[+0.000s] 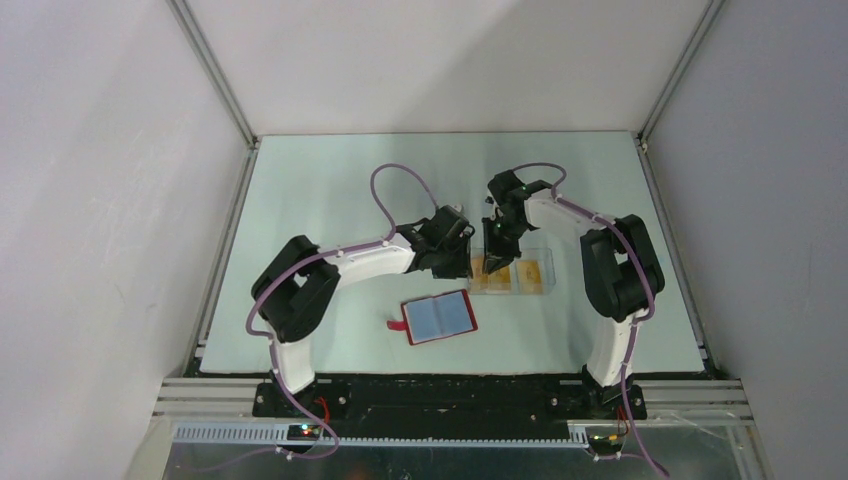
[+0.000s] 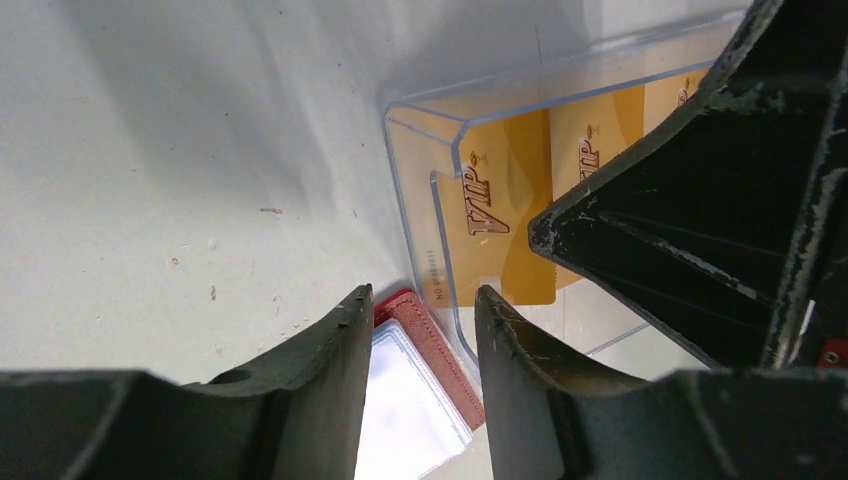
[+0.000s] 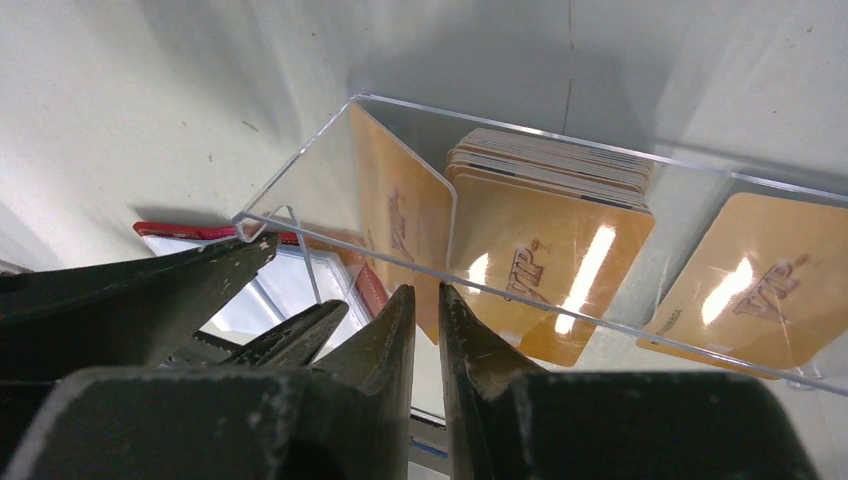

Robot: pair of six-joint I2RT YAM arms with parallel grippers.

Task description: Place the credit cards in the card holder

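A clear tray (image 1: 551,288) holds gold cards. One card (image 3: 395,190) tilts up at the tray's left end; a stack (image 3: 540,245) and another card (image 3: 775,275) lie to its right. The red-edged holder with pale pages (image 1: 440,317) lies open in front of the tray. My left gripper is open at the tray's left end, with the tray's clear wall showing between its fingers. My right gripper is over the tray, its fingers a narrow gap apart; the tilted card's lower part shows in that gap, without a clear grip on it.
Both grippers are close together, and the right arm's black finger crosses the left wrist view. A red tab (image 1: 397,325) sticks out from the holder's left side. The table (image 1: 330,180) is bare behind the arms and to the left.
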